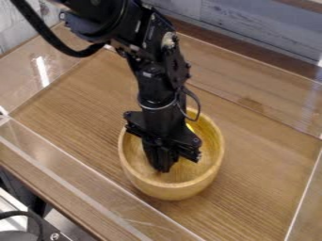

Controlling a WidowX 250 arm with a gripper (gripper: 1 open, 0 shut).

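Observation:
A yellow bowl point(176, 184) stands on the wooden table near the front edge. The black gripper point(164, 149) reaches down from above into the bowl, its lower end inside the rim. Its fingertips are dark and bunched together low in the bowl; whatever may be between them is hidden, so its state is hard to make out.
The wooden table point(258, 113) is bare to the right, behind and left of the bowl. A pale grey wall point(265, 28) runs along the back. A black cable lies at the lower left, off the table's edge.

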